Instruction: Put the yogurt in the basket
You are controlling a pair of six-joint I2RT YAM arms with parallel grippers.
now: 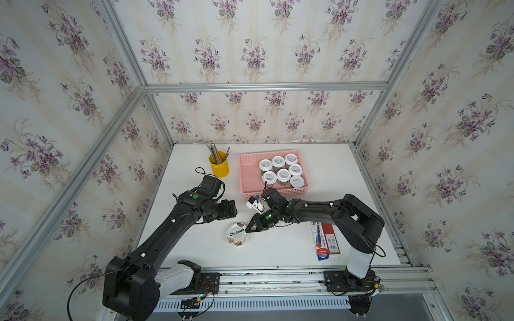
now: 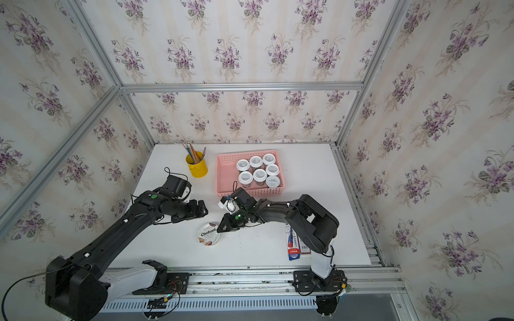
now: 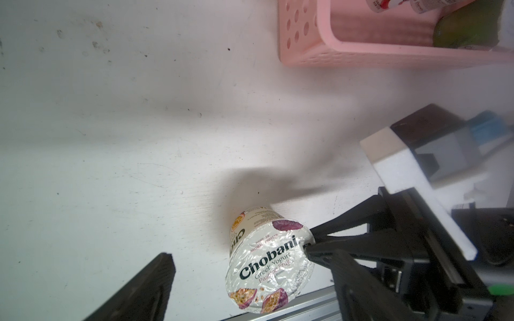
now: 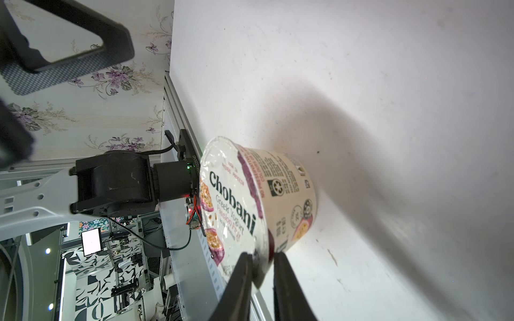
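Note:
The Chobani yogurt tub (image 1: 236,233) is at the front middle of the white table, its foil lid facing up in the left wrist view. My right gripper (image 2: 221,226) is shut on the tub's lid rim (image 4: 259,224), its fingertips at the upper right of the lid (image 3: 270,262). My left gripper hangs above and left of the tub, its two fingers well apart with nothing gripped. The pink basket (image 1: 249,174) stands behind both grippers and holds several white-lidded jars.
A yellow cup (image 1: 219,169) with pens stands at the back left. Flat boxes (image 2: 293,243) lie at the front right under the right arm. The basket's left part has free room; the back right of the table is clear.

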